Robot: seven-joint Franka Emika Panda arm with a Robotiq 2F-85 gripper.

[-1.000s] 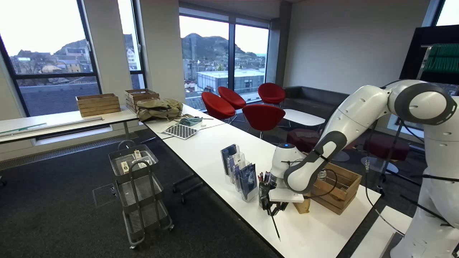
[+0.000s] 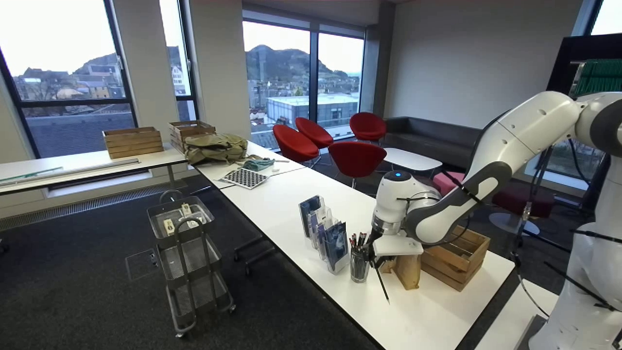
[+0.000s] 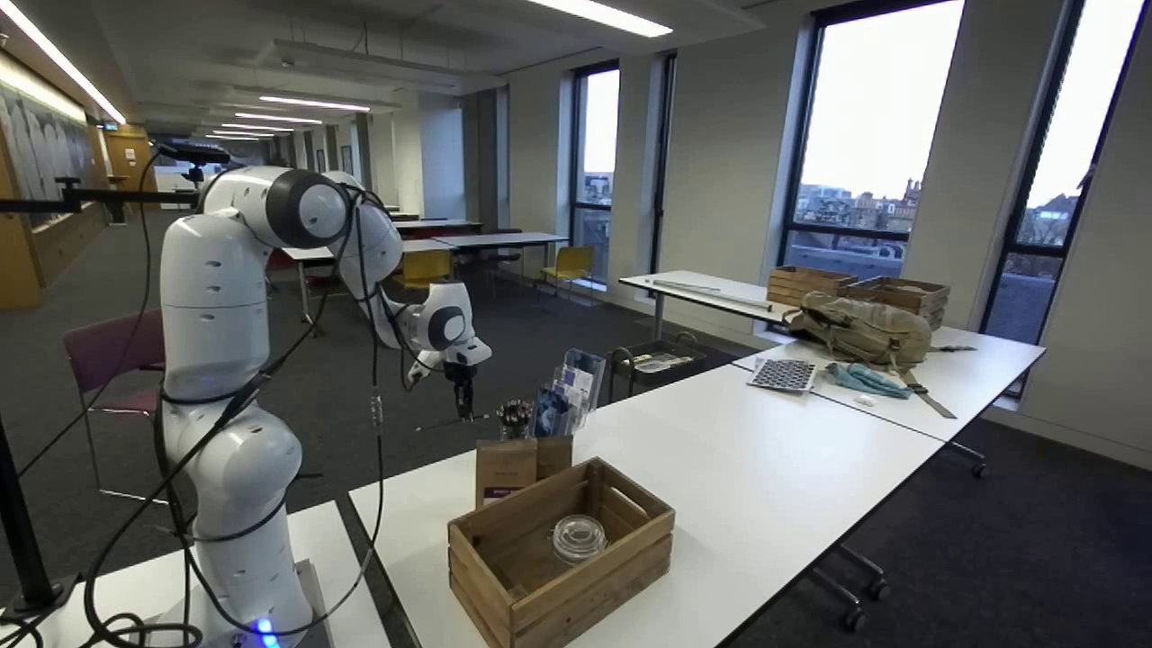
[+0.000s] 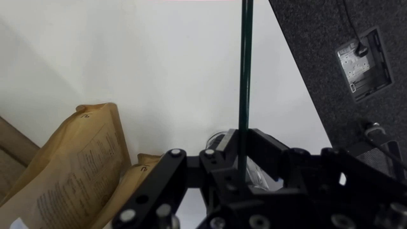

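A slim dark green pencil (image 4: 246, 65) is pinched in my gripper and runs up the wrist view away from the fingers. From outside, the pencil (image 2: 382, 286) slants down from the gripper (image 2: 373, 260), its pointed end toward the near part of the table. The gripper (image 3: 464, 415) hangs above the tabletop. Beside it, a clear glass (image 2: 359, 271) stands upright, full of pencils (image 2: 358, 239). In the wrist view the glass (image 4: 216, 138) shows partly behind the fingers, which hide most of it.
Leaflet holders (image 2: 336, 245) stand just beyond the glass. Brown paper packets (image 4: 86, 164) and a wooden crate (image 3: 562, 551) are on its other side; a glass jar (image 3: 579, 538) sits in the crate. Bare tabletop (image 2: 408, 321) lies toward the near edge.
The arm has risen, lifting the gripper with the pencil held in it. The pencil's tip has moved up too, and the glass shows more clearly beside the gripper.
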